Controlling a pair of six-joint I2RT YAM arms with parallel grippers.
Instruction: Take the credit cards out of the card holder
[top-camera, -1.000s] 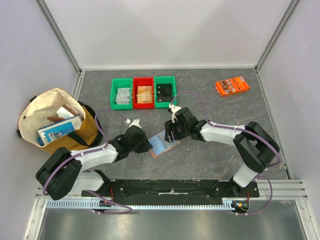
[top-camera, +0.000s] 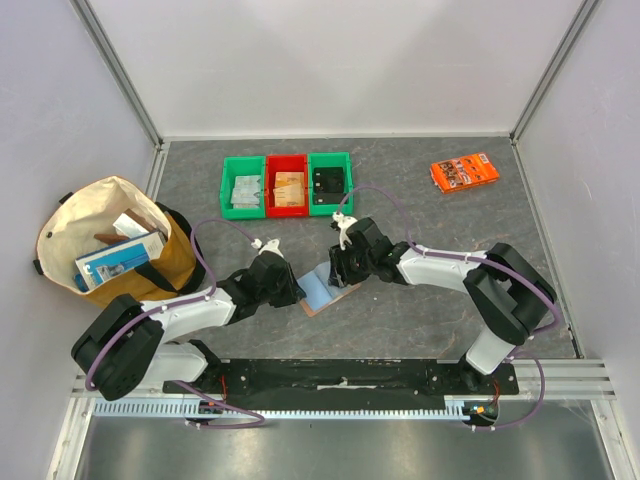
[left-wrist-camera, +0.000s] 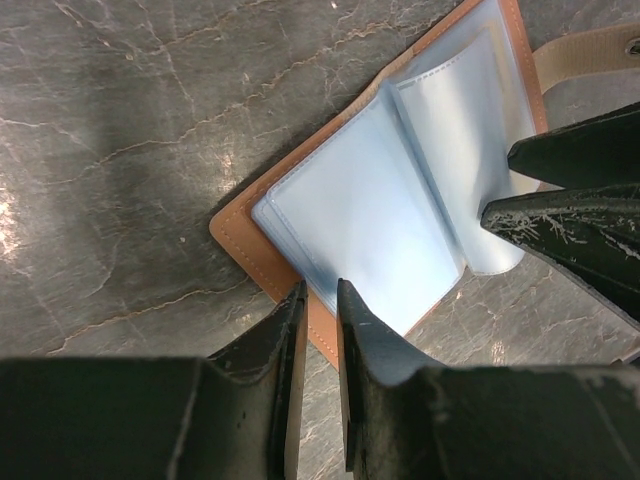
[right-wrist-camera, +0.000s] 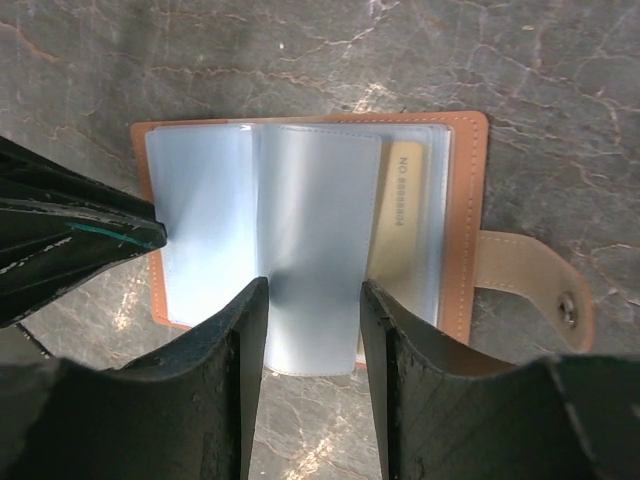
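The card holder (top-camera: 315, 290) lies unfolded on the table, with a brown stitched border and pale clear sleeves. A cream card (right-wrist-camera: 400, 200) with printed digits shows inside it at the strap end, partly covered by a lifted, curved sleeve page (right-wrist-camera: 315, 220). My right gripper is open over this page, one finger on each side of it; contact cannot be judged. At the holder's opposite end, my left gripper stands slightly open over the brown border, its fingertips close to or touching the edge. No card shows between its fingers.
A strap with a snap (right-wrist-camera: 535, 280) sticks out from the holder. Green and red bins (top-camera: 287, 170) stand at the back, a yellow bag (top-camera: 170, 260) at the left, an orange packet (top-camera: 464, 172) at the back right. Table is bare around the holder.
My right gripper has shifted slightly left and toward the front over the holder, and its wrist has turned a little. The left arm stays in place.
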